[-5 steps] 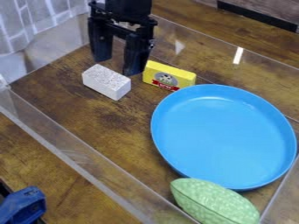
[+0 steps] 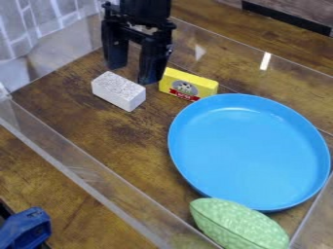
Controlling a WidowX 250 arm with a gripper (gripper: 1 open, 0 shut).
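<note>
The black gripper (image 2: 134, 60) hangs at the upper middle, its two fingers spread apart with nothing seen between them. Just below it lie a white speckled block (image 2: 119, 91) and, to the right, a yellow box (image 2: 188, 85) with a red label. A large blue plate (image 2: 247, 151) fills the right side.
A pale green leaf-shaped object (image 2: 239, 223) lies at the lower right. A blue item (image 2: 23, 230) sits at the lower left, outside the clear bin wall (image 2: 78, 180). The wooden floor left of the plate is bare.
</note>
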